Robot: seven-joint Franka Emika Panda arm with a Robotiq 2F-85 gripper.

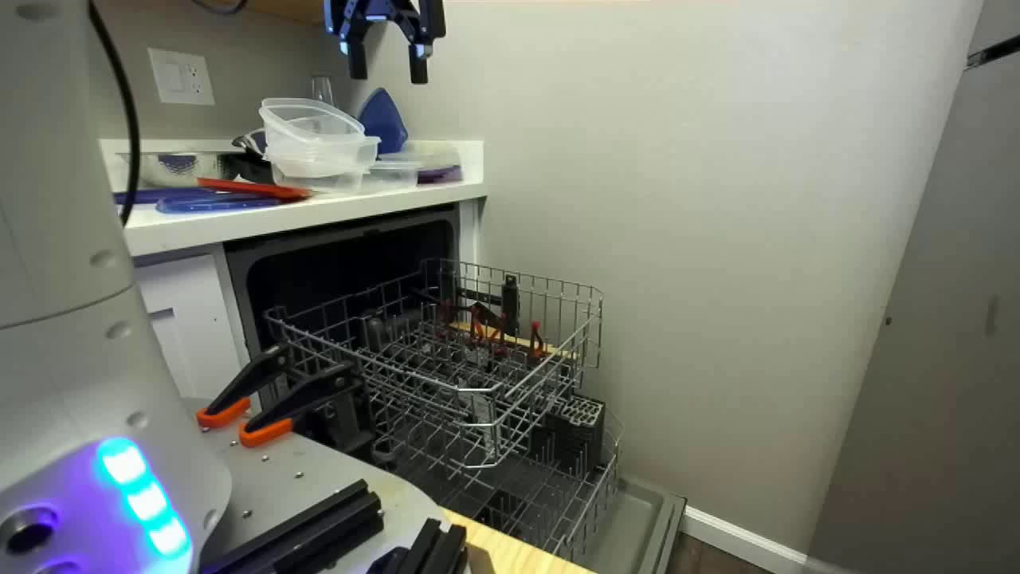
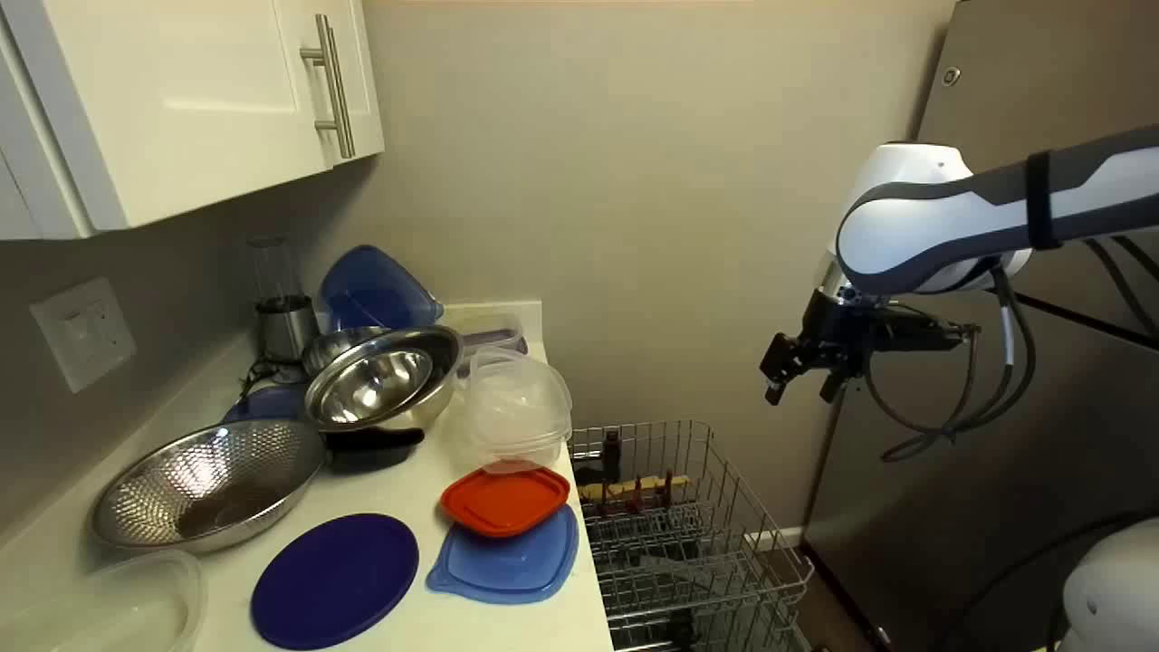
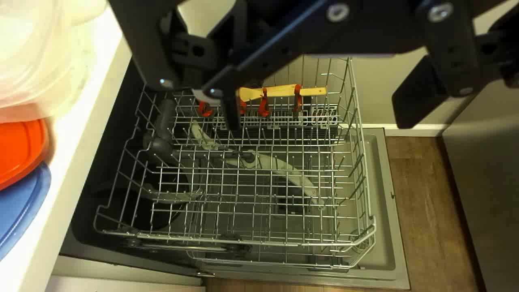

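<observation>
My gripper [image 2: 801, 393] is open and empty, its two fingers spread apart with bare air between them. It hangs high above the pulled-out dishwasher rack [image 2: 750, 522], touching nothing. Seen from the wrist, the upper wire rack [image 3: 272, 228] lies below, mostly bare. Along its far side lies a wooden utensil [image 3: 279, 91] with several red clips [image 3: 264, 104] beside or on it. On the counter, left of the rack in exterior view 2, are stacked clear containers [image 2: 516, 402], a red lid [image 2: 505, 500], a light blue lid [image 2: 522, 560] and a dark blue lid [image 2: 334, 581].
Farther back on the counter [image 2: 467, 630] stand a perforated steel colander [image 2: 206, 484], steel bowls [image 2: 380, 380] and a blender [image 2: 284, 315]. A wall cabinet [image 2: 217, 98] overhangs its left side. The refrigerator [image 2: 945, 478] stands right of the dishwasher.
</observation>
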